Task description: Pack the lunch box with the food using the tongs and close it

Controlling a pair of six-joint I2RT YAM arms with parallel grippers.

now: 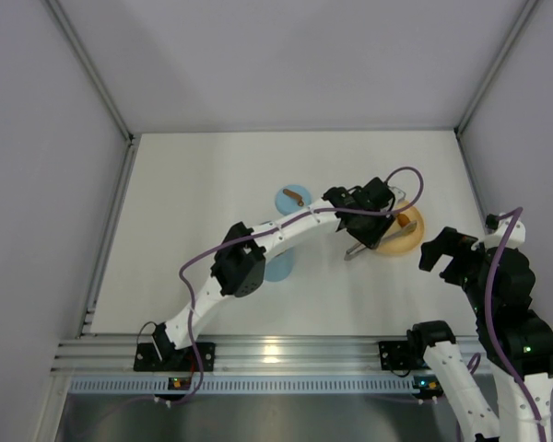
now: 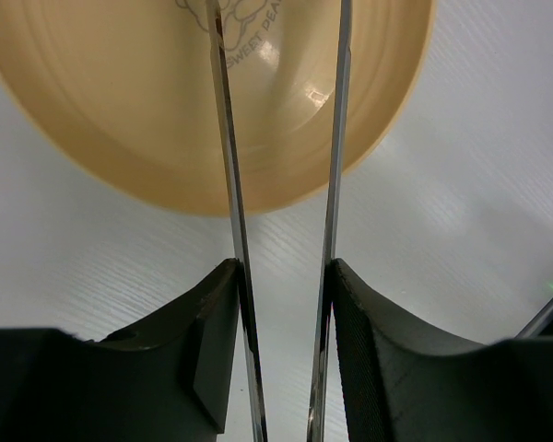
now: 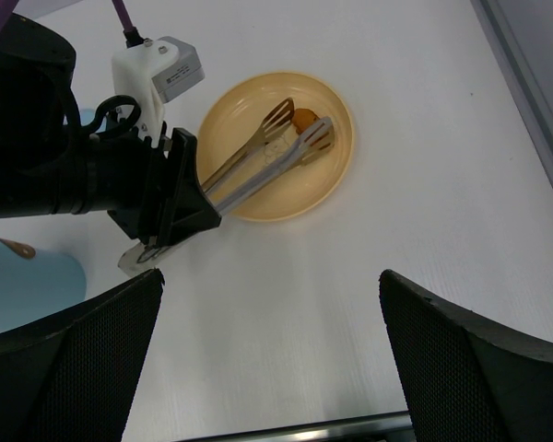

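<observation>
Over the cream plate at the table's right, my left gripper holds two long metal tong-like fingers, part open. In the right wrist view their slotted tips reach over the plate beside a small round orange-brown food piece. The left wrist view shows the two strips apart above the plate, with nothing visible between them; their tips are out of frame. My right gripper stands open and empty at the right, away from the plate.
Two light blue dishes lie left of the plate: one with a brown item at the back, another nearer the front, partly under the left arm. The table's left half is clear. Metal rails edge the table.
</observation>
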